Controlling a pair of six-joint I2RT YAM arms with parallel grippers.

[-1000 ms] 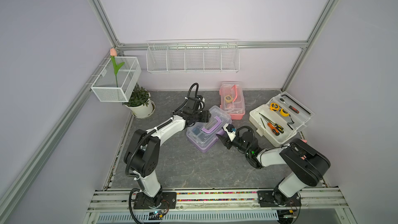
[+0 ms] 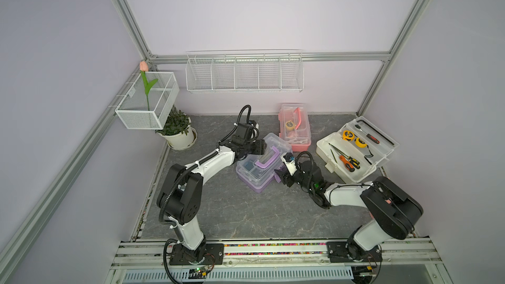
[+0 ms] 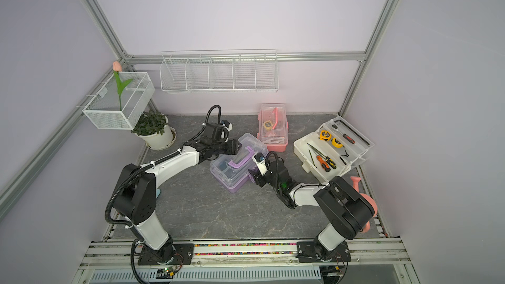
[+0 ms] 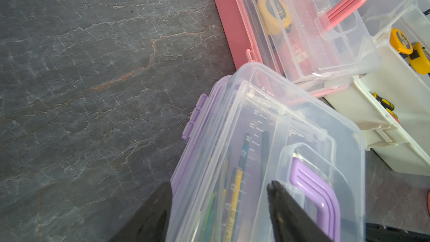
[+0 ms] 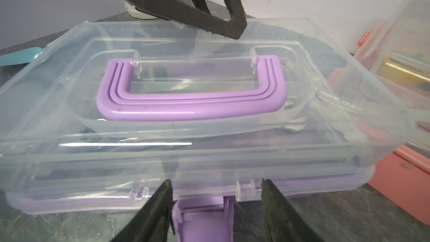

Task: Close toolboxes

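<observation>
The purple toolbox (image 2: 260, 173) has its clear lid with lilac handle (image 5: 192, 107) lying over the base. My left gripper is over the lid's rear end, part open, with no grip visible. At the front side, my right gripper stands open around a hanging purple latch (image 5: 203, 224), low beneath the lid's edge. The pink toolbox (image 3: 272, 126) stands behind, lid down. The white toolbox (image 2: 336, 168) at the right is open, with tape measures and hand tools in it.
A potted plant (image 2: 178, 134) stands at back left under a wire basket (image 2: 147, 115). An empty wire rack hangs on the back wall. The front of the table is clear. A pink object (image 3: 368, 205) lies at the far right.
My right gripper and arm have shifted slightly up along the purple box's front side. The purple box has moved very slightly. The left arm is almost unchanged.
</observation>
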